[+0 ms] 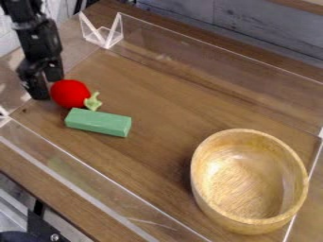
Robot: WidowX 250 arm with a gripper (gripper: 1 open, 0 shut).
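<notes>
My black gripper point(41, 79) reaches down at the upper left, its open fingers low at the left side of a round red vegetable point(68, 94) with a pale green stalk; whether they touch it I cannot tell. A green block point(98, 122) lies just below the red one. A large round wooden bowl point(247, 210) stands at the lower right, empty.
The wooden table point(164, 95) has clear plastic walls along its sides, with white corner brackets point(105, 34) at the left. The middle and upper right are free of objects.
</notes>
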